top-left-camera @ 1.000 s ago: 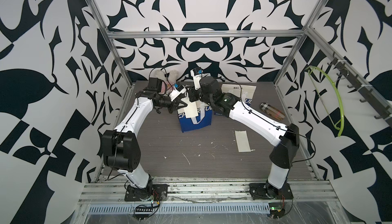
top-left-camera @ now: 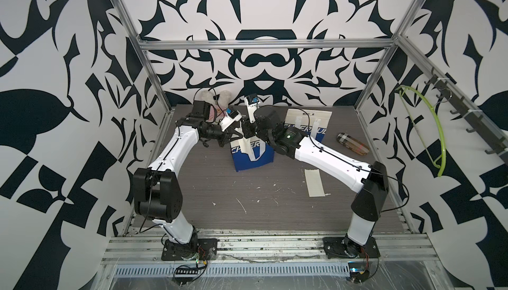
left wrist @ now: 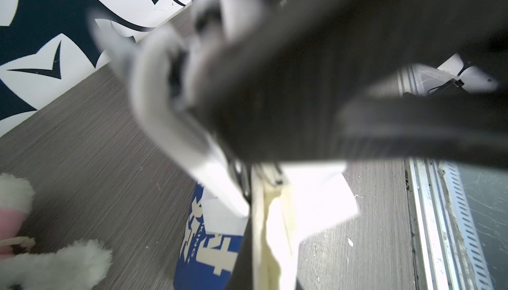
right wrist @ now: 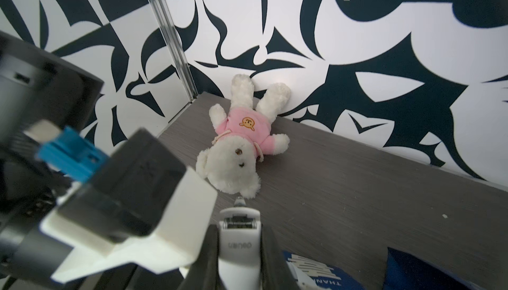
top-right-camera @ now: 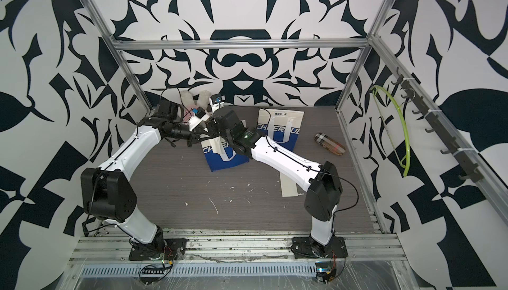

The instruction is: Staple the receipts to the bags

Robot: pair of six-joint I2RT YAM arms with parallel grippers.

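The blue bag [top-left-camera: 251, 160] lies at the table's centre with pale paper [left wrist: 320, 194] at its top, where both grippers meet. My right gripper [top-left-camera: 247, 126] is shut on the white stapler, which comes down to the paper in the left wrist view, blurred. My left gripper [top-left-camera: 232, 135] is beside it at the bag's top edge; its fingertips are largely hidden, so its state is unclear. A second bag [top-right-camera: 283, 139] lies behind to the right. A loose receipt strip [top-left-camera: 314, 183] lies at the front right.
A teddy bear [right wrist: 238, 163] lies at the back left. A plaid pouch [top-left-camera: 352, 143] lies at the right. The front of the table [top-left-camera: 238, 210] is mostly clear, with small scraps.
My right gripper with the stapler has moved down and slightly left toward my left gripper and the paper. The left arm has stayed put.
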